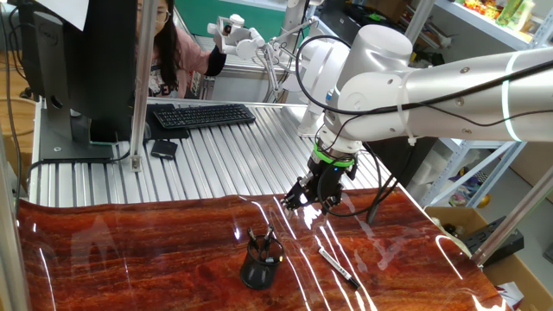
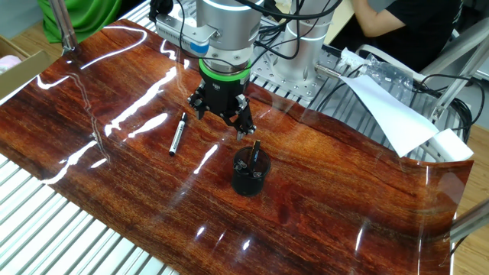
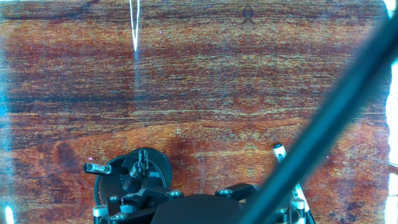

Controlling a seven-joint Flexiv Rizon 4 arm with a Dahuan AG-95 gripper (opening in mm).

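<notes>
A black cylindrical pen holder [image 2: 250,180] stands upright on the wood-patterned table cover, with a few dark pens or tools [image 2: 256,151] poking out of its top. Apart from it, a white marker with a black cap [image 2: 178,136] lies flat on the cover. My gripper [image 2: 221,125] hangs above the cover between the two, its fingers spread wide and empty. In the wrist view the holder [image 3: 161,168] shows at the lower left, partly covered by one finger [image 3: 118,210]. The marker [image 3: 280,152] is at the lower right, crossed by a blurred dark cable.
Much of the glossy brown cover [image 1: 130,259] is bare, with strong light streaks. Behind it, a keyboard [image 1: 203,115] and a monitor [image 1: 95,69] stand on the slatted metal table. A white sheet [image 2: 393,114] lies beyond the cover's edge. People sit nearby.
</notes>
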